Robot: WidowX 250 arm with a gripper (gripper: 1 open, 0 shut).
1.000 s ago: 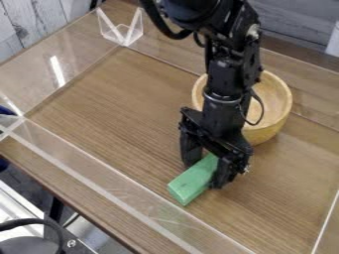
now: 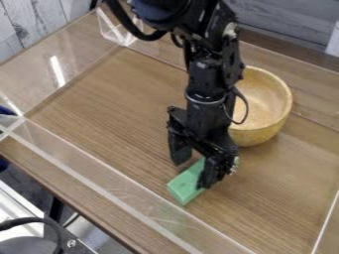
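My black gripper (image 2: 201,153) hangs low over the wooden table, its fingertips down at a green rectangular object (image 2: 187,189) lying on the surface toward the front. The gripper covers the upper end of the green object; whether the fingers touch or hold it I cannot tell.
A tan round bowl (image 2: 265,104) stands behind and right of the gripper. The wooden table (image 2: 93,119) is clear on the left. A dark cable or part lies at the bottom left corner.
The arm has shifted slightly, its top now further left and the fingers a little differently placed over the green object, which stays in about the same spot.
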